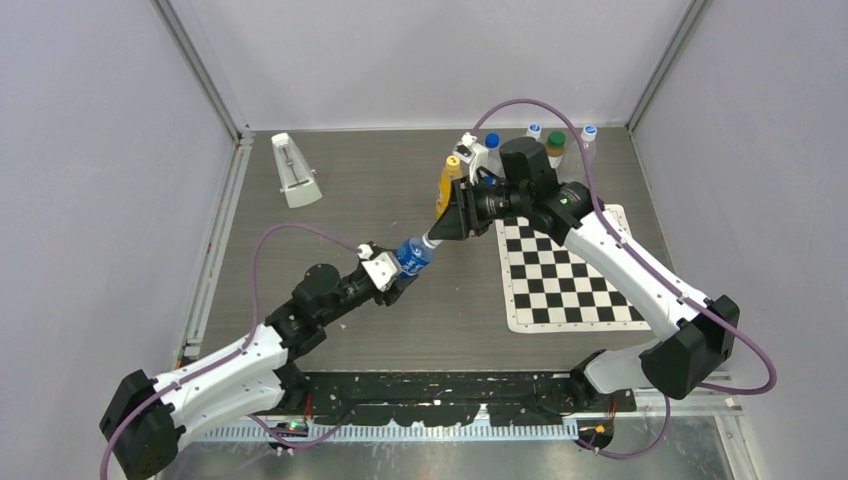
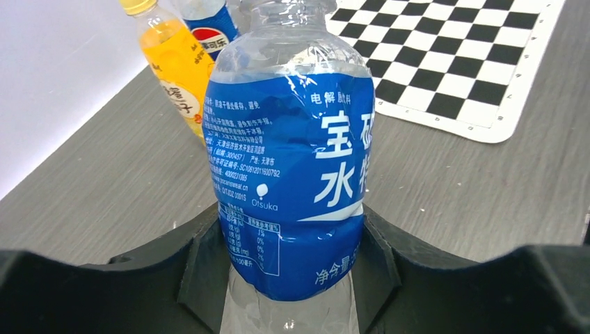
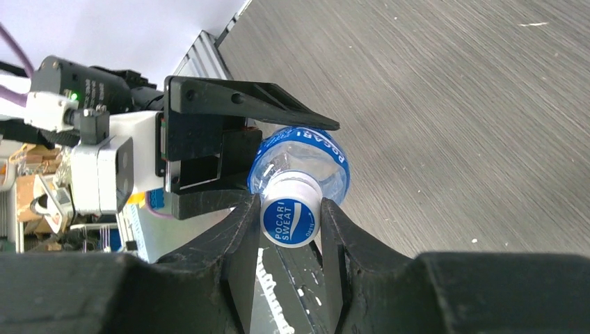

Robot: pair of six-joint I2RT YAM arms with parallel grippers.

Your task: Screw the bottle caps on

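A blue-labelled bottle [image 1: 414, 258] is held tilted above the middle of the table, my left gripper [image 1: 392, 278] shut round its body. In the left wrist view its label [image 2: 289, 174] fills the space between the fingers. My right gripper [image 1: 443, 230] is shut on a white cap [image 3: 291, 219] with a blue top, in line with the bottle's neck. In the right wrist view the cap sits at the mouth of the bottle; whether it is threaded on cannot be told.
A yellow bottle [image 1: 449, 178] and several others stand at the back right, behind a checkerboard [image 1: 570, 310]. A white wedge-shaped object [image 1: 298, 175] lies at the back left. The table's front left and middle are clear.
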